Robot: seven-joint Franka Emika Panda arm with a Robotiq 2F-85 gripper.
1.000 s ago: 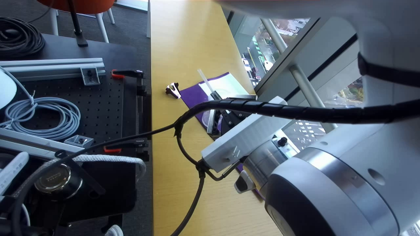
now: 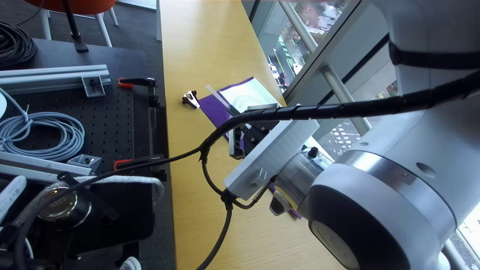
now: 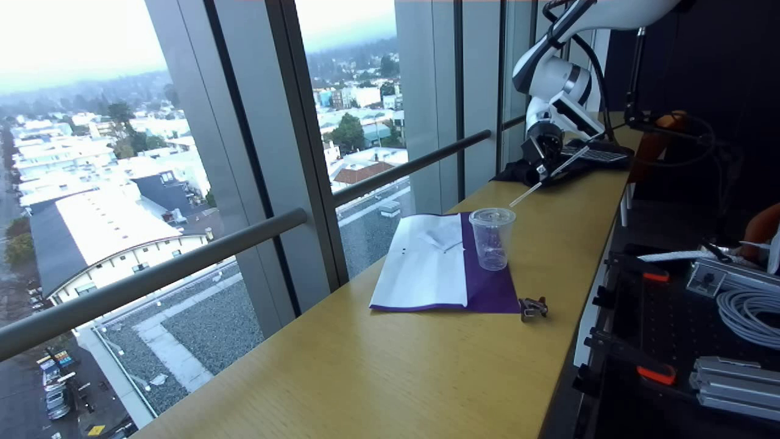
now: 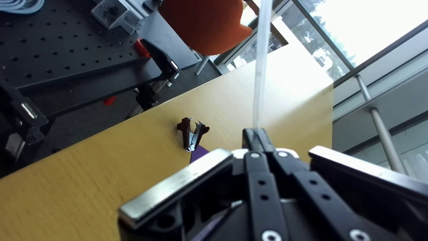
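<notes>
My gripper is shut on a thin clear straw (image 4: 262, 60), which sticks out beyond its fingertips. In exterior view 1 the straw (image 2: 215, 93) slants out over the purple folder, and a black cable and the wrist camera hide much of the gripper (image 2: 232, 110). From exterior view 2 the straw (image 3: 530, 192) appears as a pale slanted line, its lower end above the table and just above and right of the clear plastic cup's rim in the picture. That cup (image 3: 491, 241) stands upright on the purple folder (image 3: 493, 295), apparently empty.
A small staple remover (image 3: 533, 308) lies by the folder's corner. White paper (image 3: 420, 274) covers part of the folder. A window rail (image 3: 409, 168) runs along one side of the table; a black pegboard cart (image 2: 103, 117) with clamps and cables borders the other. The near tabletop (image 3: 351, 373) is clear.
In exterior view 1 the straw has swung left and lower over the folder as the gripper moved slightly. The whole scene also sits a little farther left and up in the picture.
</notes>
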